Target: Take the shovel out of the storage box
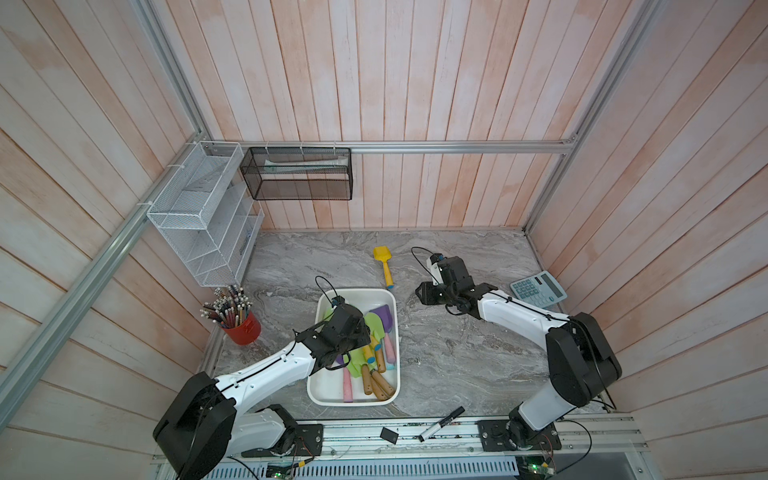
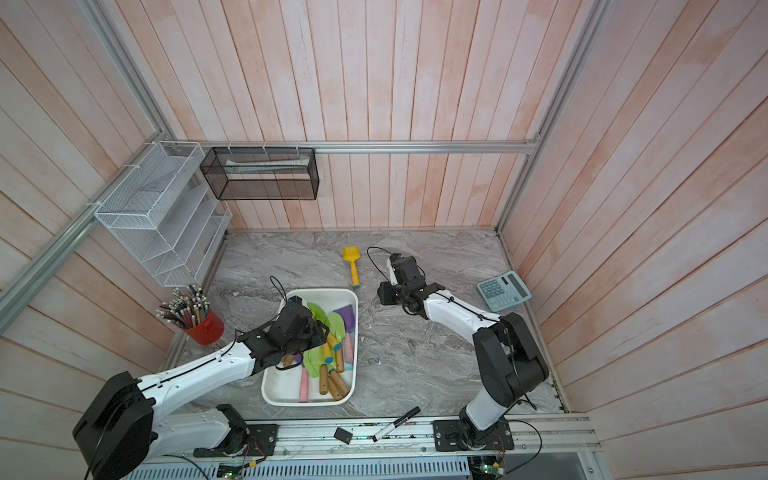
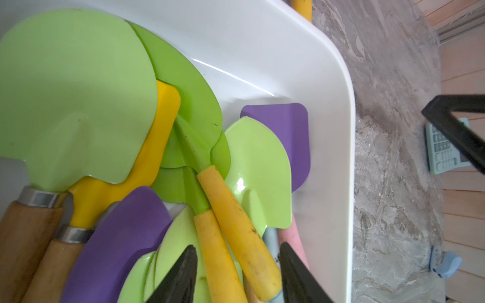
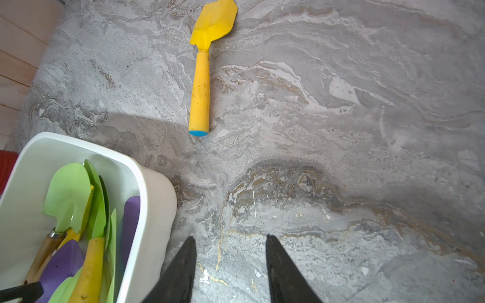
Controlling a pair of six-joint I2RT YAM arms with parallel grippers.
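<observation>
A white storage box [image 1: 393, 384] holds several shovels with green, purple and yellow blades or handles and some wooden handles. My left gripper hangs low over it, open, its fingertips either side of a yellow handle [image 3: 237, 227]; whether it touches cannot be told. A yellow shovel [image 4: 201, 85] with a blue end cap lies on the counter behind the box. My right gripper is open above bare counter right of the box, with nothing between its fingers.
A red pot of utensils [image 2: 204, 328] stands left of the box, below white wire shelves [image 1: 192, 224]. A calculator [image 2: 502, 289] lies at the right wall. The counter [image 2: 424, 360] right of the box is clear.
</observation>
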